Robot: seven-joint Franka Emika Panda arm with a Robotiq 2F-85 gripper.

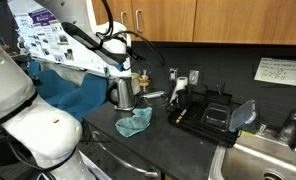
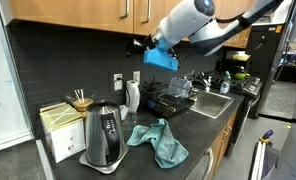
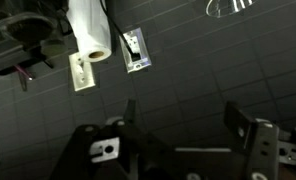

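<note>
My gripper stands open in the wrist view, with dark fingers (image 3: pixel 108 148) wide apart and only dark tiled wall between them. In exterior view 2 the arm is raised above the counter, its hand pointing toward the wall. A steel kettle (image 2: pixel 105 132) stands upright on the counter, apart from and below the gripper. Beside it lies a crumpled teal cloth (image 2: pixel 166 143), seen also in exterior view 1.
A white roll-like object (image 3: pixel 89 30) and wall outlets (image 3: pixel 137 49) show in the wrist view. Left of the kettle stand a white box (image 2: pixel 64 130) and a glass vessel. A black dish rack (image 1: pixel 206 117) and sink (image 1: pixel 250 160) lie right. Wooden cabinets (image 1: pixel 213 20) overhang the counter.
</note>
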